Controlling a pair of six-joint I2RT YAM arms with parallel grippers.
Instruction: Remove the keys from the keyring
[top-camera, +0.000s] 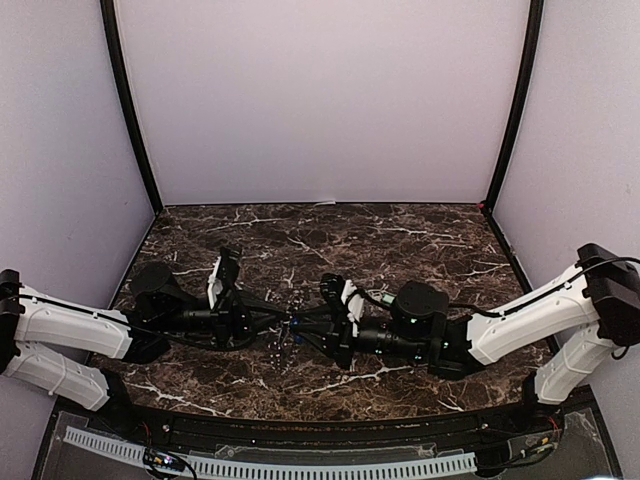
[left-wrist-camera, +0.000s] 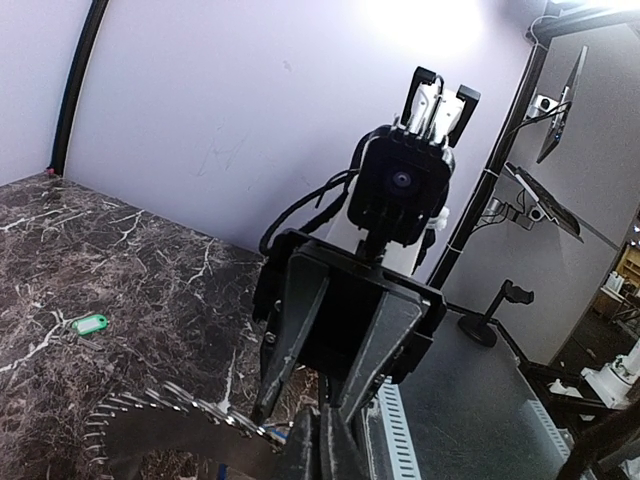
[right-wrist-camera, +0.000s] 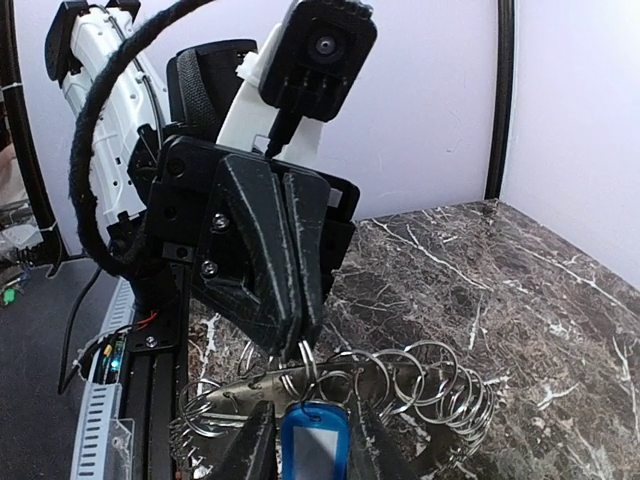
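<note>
The keyring, a curved metal band strung with several thin rings (right-wrist-camera: 440, 390), hangs from my left gripper. That gripper is shut, with thin wire loops coming out at its fingertips. A blue key tag (right-wrist-camera: 315, 445) with a pale label hangs below them in the right wrist view. My right gripper is part open, one finger (right-wrist-camera: 255, 440) on each side of the tag; contact with it cannot be told. From the left wrist view, the right gripper's spread fingers (left-wrist-camera: 385, 345) reach down near the ring band (left-wrist-camera: 180, 430). In the top view the two grippers nearly meet.
A green tag (left-wrist-camera: 90, 324) lies alone on the dark marbled table (left-wrist-camera: 150, 270), partly behind the right arm in the top view (top-camera: 388, 298). The back of the table is clear. White walls (top-camera: 320, 100) enclose the sides and rear.
</note>
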